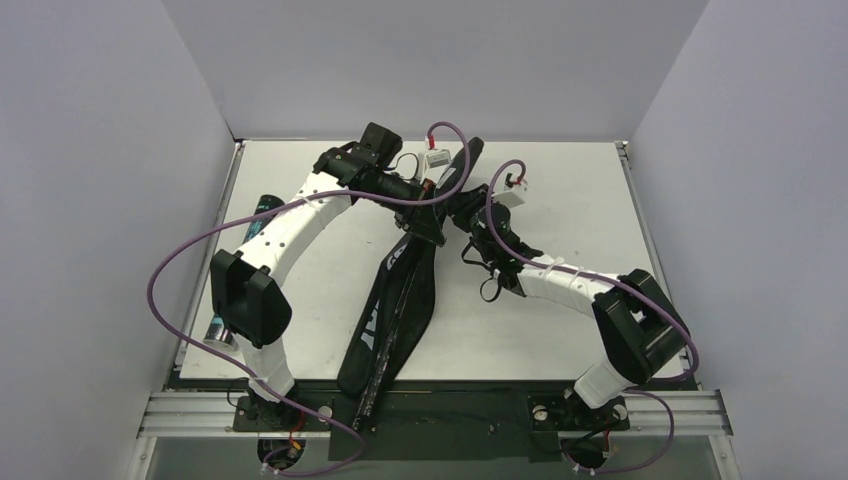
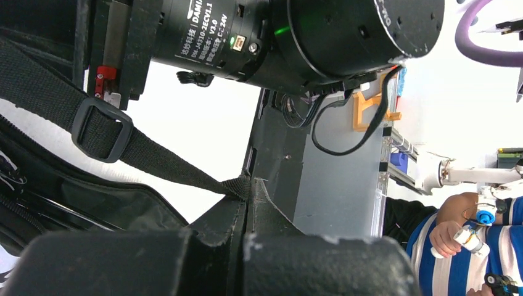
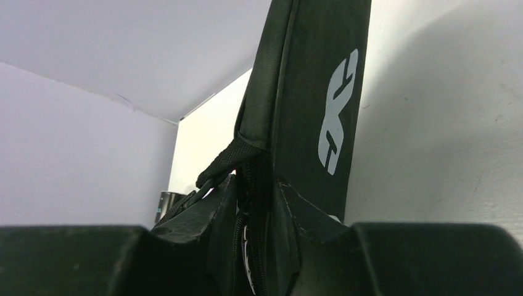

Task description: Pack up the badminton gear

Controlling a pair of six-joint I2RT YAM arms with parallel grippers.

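A long black racket bag (image 1: 418,310) lies from the table's front edge toward the back, its front part gaping open with a racket shaft (image 1: 398,318) along the opening. In the left wrist view, my left gripper is shut on a black webbing strap (image 2: 163,161) with a buckle; the strap runs up taut to its tips. Over the bag, close to the left one, my right gripper stands open. The bag's zipper (image 3: 250,176) runs between its fingers, and a strap loop (image 3: 225,161) lies by the left finger.
At the table's left side a dark shuttlecock tube (image 1: 220,332) lies partly hidden by the left arm. Both wrists crowd together above the bag. The table's right side (image 1: 580,215) is clear apart from the right arm.
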